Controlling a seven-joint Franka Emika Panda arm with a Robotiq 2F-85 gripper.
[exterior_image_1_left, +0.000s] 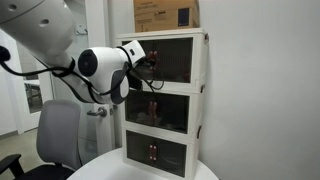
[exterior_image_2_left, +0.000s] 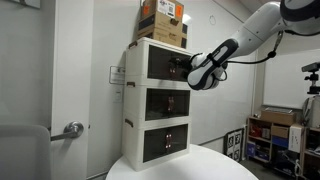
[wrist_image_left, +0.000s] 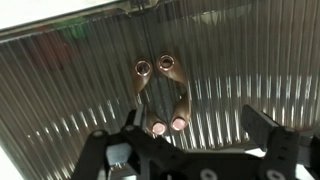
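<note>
A white three-tier cabinet with dark doors stands upright on the round table. My gripper is open in front of its top section, fingers spread and nothing held between them. In the wrist view, two curved copper-coloured handles, the left handle and the right handle, sit side by side at the seam of the ribbed dark doors. Both handles appear ahead of the fingers. The top doors look shut. In exterior view 2, the gripper is small and dark against the top doors, so contact is hard to judge.
Cardboard boxes sit on top of the cabinet. The white table looks bare around its base. A grey office chair stands left of the table, beneath the arm. Shelves stand farther back at the right.
</note>
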